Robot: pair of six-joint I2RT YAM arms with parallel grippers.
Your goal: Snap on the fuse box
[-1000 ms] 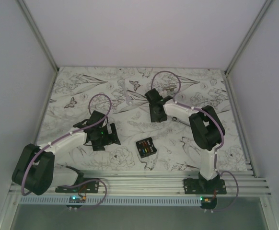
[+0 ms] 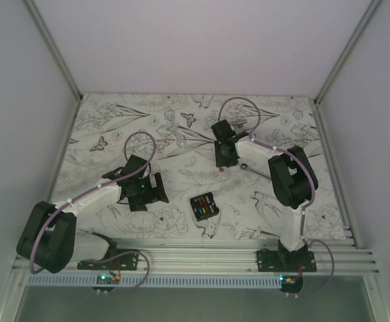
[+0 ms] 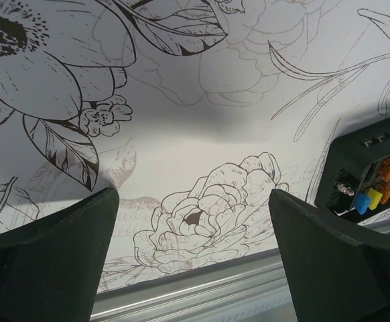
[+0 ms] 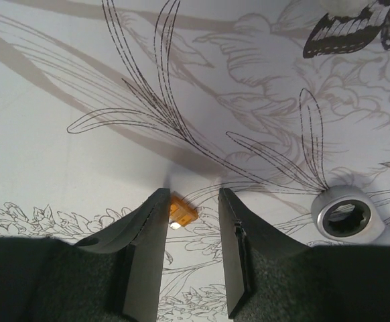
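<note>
A small orange fuse (image 4: pixel 183 213) lies on the patterned table under my right gripper, whose fingers stand partly apart with the fuse seen between them; the fuse is partly behind the left finger. The black fuse box (image 2: pixel 204 206) lies at the front middle of the table, holding colored fuses; the left wrist view shows its edge (image 3: pixel 339 161) with blue, yellow, orange and red fuses. My left gripper (image 2: pixel 156 189) stands open and empty left of the box, its fingers wide apart in the left wrist view.
A metal wrench (image 4: pixel 342 215) lies right of the right gripper. Light-colored items lie at the back middle. The table's front rail runs below the fuse box. The table between the grippers is otherwise clear.
My right gripper has shifted slightly to the right, uncovering the orange fuse in the top view. The left arm has not moved.
</note>
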